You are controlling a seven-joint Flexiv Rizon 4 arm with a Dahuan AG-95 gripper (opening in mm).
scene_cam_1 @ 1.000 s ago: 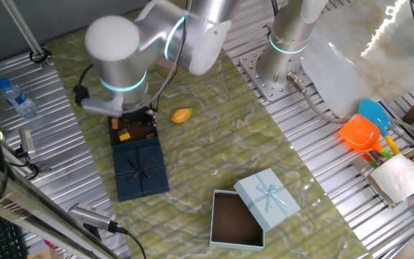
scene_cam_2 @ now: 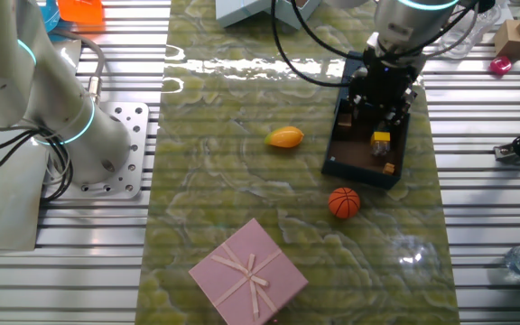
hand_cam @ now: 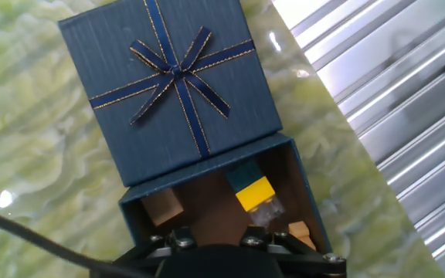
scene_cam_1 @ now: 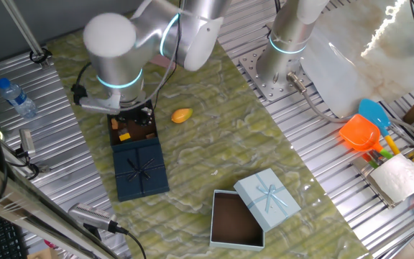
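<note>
In the wrist view my gripper is over the open dark blue box [hand_cam: 304, 181], its fingers spread apart. No object shows between them. A block with yellow and dark green parts [hand_cam: 255, 193] lies in the box beside a clear piece [hand_cam: 266, 211]. Wooden blocks sit at the left [hand_cam: 162, 206] and right [hand_cam: 301, 232] inside. The blue lid [hand_cam: 172, 85] with its ribbon bow rests against the box's edge. In the second exterior view the gripper [scene_cam_2: 382, 113] covers the box's far end and hides part of the inside.
Outside the blue box lie a yellow-orange fruit [scene_cam_2: 285, 137] and a small basketball [scene_cam_2: 344, 202]. A closed pink box [scene_cam_2: 248, 271] stands apart from them. A light blue box [scene_cam_1: 237, 219] is empty, its lid [scene_cam_1: 267, 198] leaning on it. The middle of the green mat is bare.
The arm has shifted slightly left in the first exterior view over the last second, its gripper staying over the blue box. The boxes and fruit have not moved.
</note>
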